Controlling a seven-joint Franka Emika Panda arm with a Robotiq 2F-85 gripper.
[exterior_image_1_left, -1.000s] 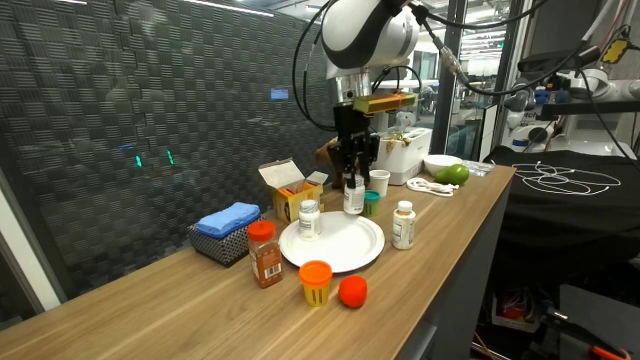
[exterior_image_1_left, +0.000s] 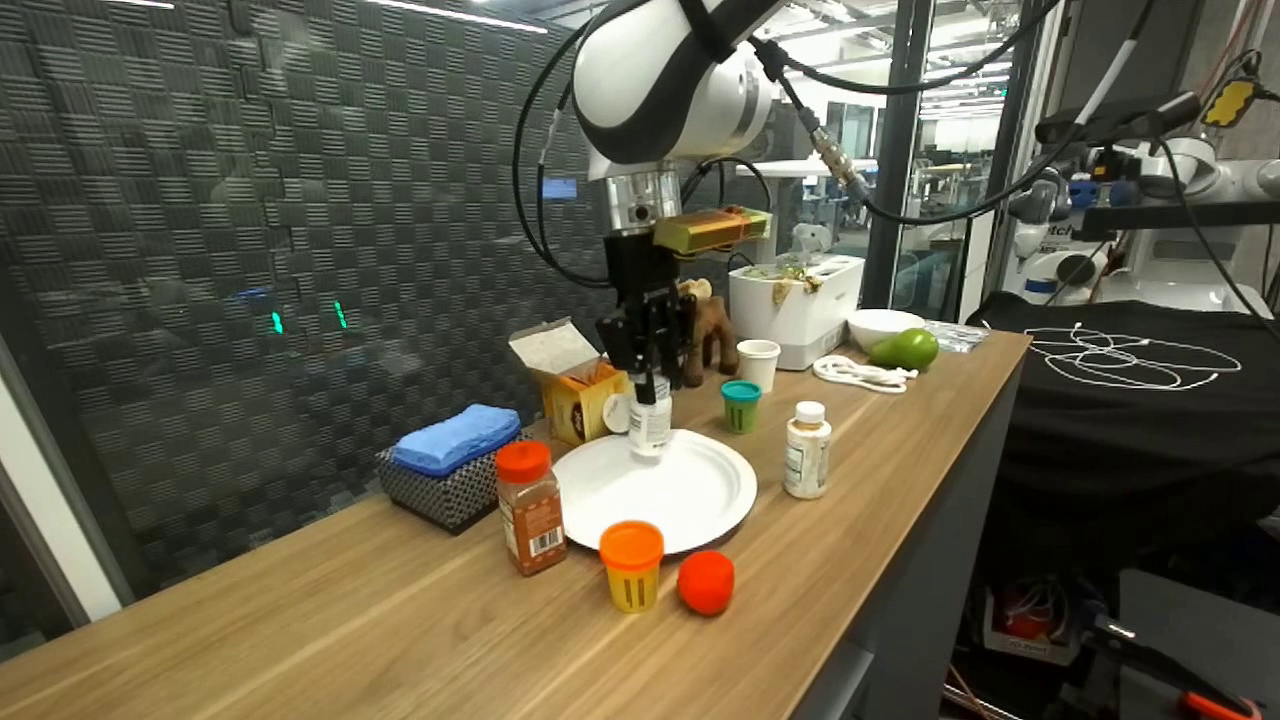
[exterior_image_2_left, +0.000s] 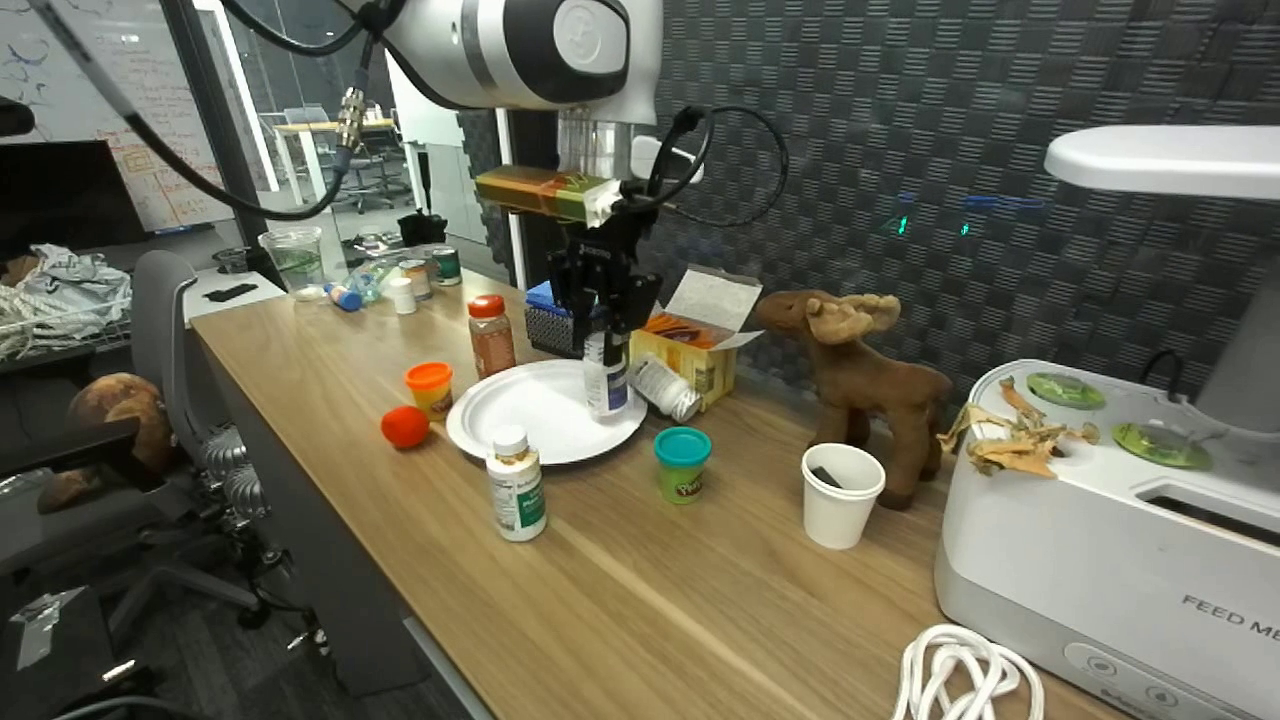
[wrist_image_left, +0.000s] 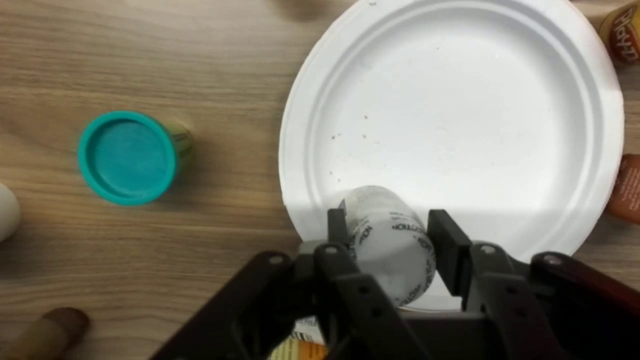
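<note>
My gripper (exterior_image_1_left: 649, 386) is shut on a white bottle with a printed label (exterior_image_2_left: 606, 382), held roughly upright at the back part of the white plate (exterior_image_1_left: 654, 498). In the wrist view that bottle (wrist_image_left: 393, 264) sits between the two dark fingers. Whether its base touches the plate, I cannot tell. A second white bottle (exterior_image_2_left: 667, 388) leans or lies tipped just off the plate's back edge, against the yellow box (exterior_image_2_left: 708, 370). In exterior view 1 the held bottle and gripper partly cover it.
Around the plate stand a red-capped spice jar (exterior_image_1_left: 530, 510), an orange-lidded tub (exterior_image_1_left: 632, 564), a red ball (exterior_image_1_left: 705, 583), another white bottle (exterior_image_1_left: 807, 451) and a teal-lidded tub (exterior_image_2_left: 683, 466). A paper cup (exterior_image_2_left: 840, 498) and toy moose (exterior_image_2_left: 870, 372) are farther off. The plate's middle is bare.
My gripper has moved left with its bottle, over the plate's back part. The other white bottle, earlier upright on the plate, is now tipped off its back edge. Plate and box have shifted slightly.
</note>
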